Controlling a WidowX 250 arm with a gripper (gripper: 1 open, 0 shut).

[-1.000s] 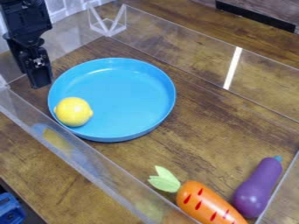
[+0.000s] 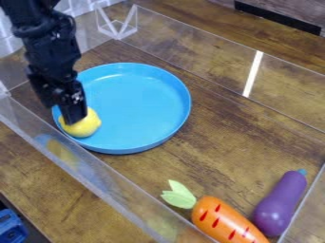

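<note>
A black gripper [image 2: 61,95] hangs at the upper left, low over a yellow lemon-like toy [image 2: 82,124] on the left side of a round blue plate [image 2: 143,106]. It is open, its fingertips close around the top of the yellow toy and partly hiding it; whether they touch it is unclear.
An orange toy carrot [image 2: 222,218] and a purple eggplant [image 2: 279,202] lie at the bottom right. Clear plastic walls edge the wooden surface. The middle right is bare wood, and a blue object [image 2: 9,228] sits outside at the lower left.
The gripper has come down and to the right from the upper left, now over the yellow toy. The plate and other objects have not visibly moved.
</note>
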